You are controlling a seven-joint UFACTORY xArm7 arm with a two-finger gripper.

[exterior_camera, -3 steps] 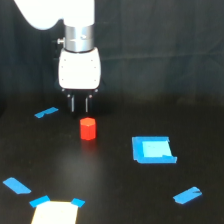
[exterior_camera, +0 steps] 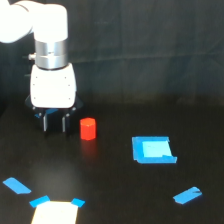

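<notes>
A small red block [exterior_camera: 88,129] sits on the dark table, left of centre. Just to its left in the camera view, my gripper [exterior_camera: 56,125] points down with its two dark fingers apart. Nothing shows between them, and a narrow space separates the right finger from the block. How high the fingertips are above the table I cannot tell. To the right of the block lies a blue-bordered square [exterior_camera: 140,155] with a pale blue middle.
Blue tape strips [exterior_camera: 16,186] mark the table at the left, with another strip [exterior_camera: 187,195] at the front right. A bright pale object [exterior_camera: 55,214] with blue tape at its corners is cut off by the bottom edge. The middle front is clear.
My gripper has moved left and lower in the view, from behind the red block to its left side. It now covers a blue tape strip. The block has not moved.
</notes>
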